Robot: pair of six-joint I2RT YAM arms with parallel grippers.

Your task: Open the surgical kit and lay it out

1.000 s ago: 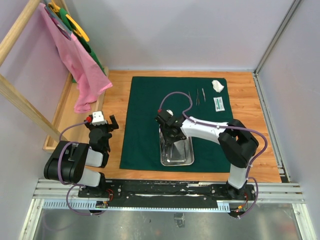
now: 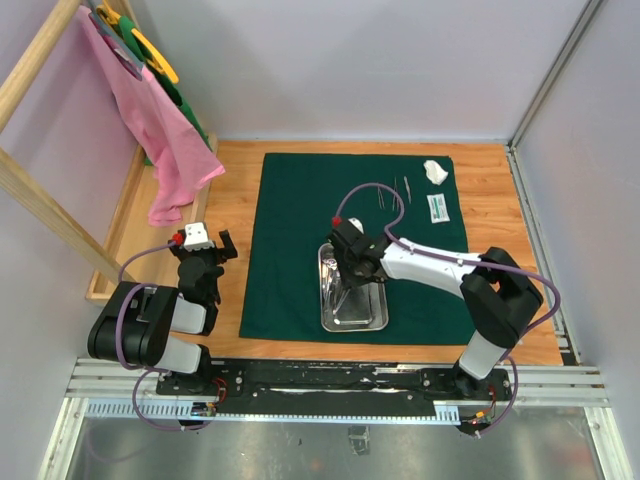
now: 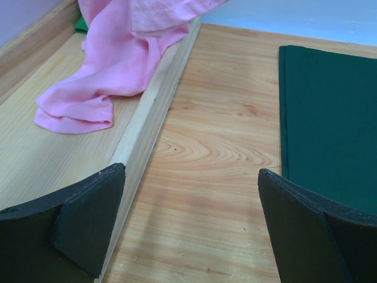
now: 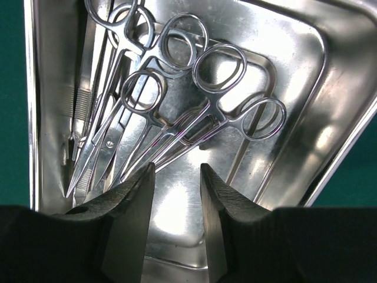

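A steel tray sits on the green drape, holding several scissors and clamps with tweezer-like instruments along its left side. My right gripper is over the tray, fingertips part open above the instruments, nothing clearly held between them. At the drape's back right lie several slim instruments, a white gauze and a small packet. My left gripper stands open and empty at the left, off the drape.
A wooden rack at the left holds pink cloth and green cloth. Bare wooden table lies between rack and drape. The drape's left and middle back are clear.
My right arm has moved rightward over the tray, away from its left side. My left arm is unchanged.
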